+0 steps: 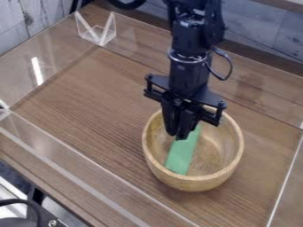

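My black gripper (178,112) hangs over the back left part of a round tan bowl (221,168), its lower tips reaching down to about the bowl's rim. A green object (182,157) lies inside the bowl, its upper end partly behind the gripper's tips. I cannot tell whether the fingers are open or shut, or whether anything is between them.
The wooden table (83,115) is mostly clear to the left of the bowl. A small clear V-shaped holder (97,28) is at the back left. A black cable or part (24,213) shows at the front left corner.
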